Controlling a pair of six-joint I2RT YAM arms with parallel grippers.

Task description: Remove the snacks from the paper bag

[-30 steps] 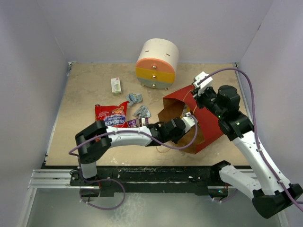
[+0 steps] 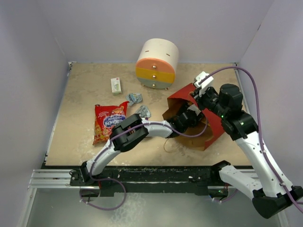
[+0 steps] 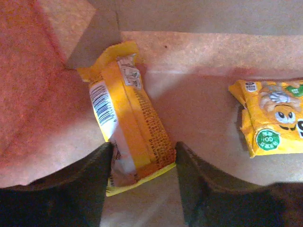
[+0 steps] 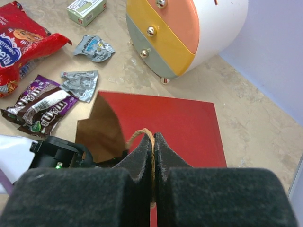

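The red paper bag (image 2: 213, 124) lies on its side, its brown mouth facing left. My left gripper is inside it, part open, with the fingers on either side of the near end of a yellow-orange snack packet (image 3: 130, 118). Whether both fingers touch the packet I cannot tell. Farther right in the bag lies a second yellow packet (image 3: 277, 118) with a cartoon face. At the bag's upper edge my right gripper is shut, with the thin twisted paper handle (image 4: 142, 132) at its fingertips.
Outside, on the left, are a red snack bag (image 2: 110, 120), a purple snack packet (image 4: 40, 105), two silver-blue packets (image 4: 93, 48) and a small green-white box (image 2: 116, 86). A striped drawer cabinet (image 2: 157, 64) stands behind. Tabletop at the far left is clear.
My left arm has pushed rightward, deeper into the bag, and the bag's mouth has shifted slightly right. The right arm has stayed in place.
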